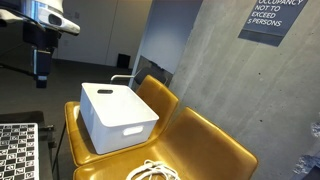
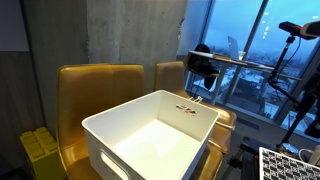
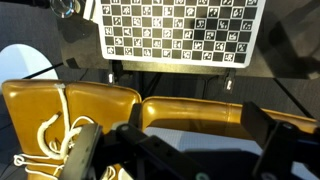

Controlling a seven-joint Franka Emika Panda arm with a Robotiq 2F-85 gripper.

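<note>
High at the left of exterior view 1, my gripper (image 1: 42, 78) hangs above the left end of the seats, clear of everything. Its black fingers (image 3: 88, 152) stand wide apart in the wrist view, with nothing held between them. A white open-topped box (image 1: 118, 120) with handle slots rests on a tan chair to the right of the gripper. Exterior view 2 looks into the box (image 2: 160, 145), and the part of its inside that shows is bare. In the wrist view, the box (image 3: 200, 140) shows only partly, at the lower edge between the fingers.
A checkered marker board (image 3: 180, 28) lies on a dark table beside the seats. On the tan chair (image 1: 205, 145) near the box sits a loose white cord (image 1: 152, 170). A concrete wall (image 1: 240, 80) rises behind the chairs.
</note>
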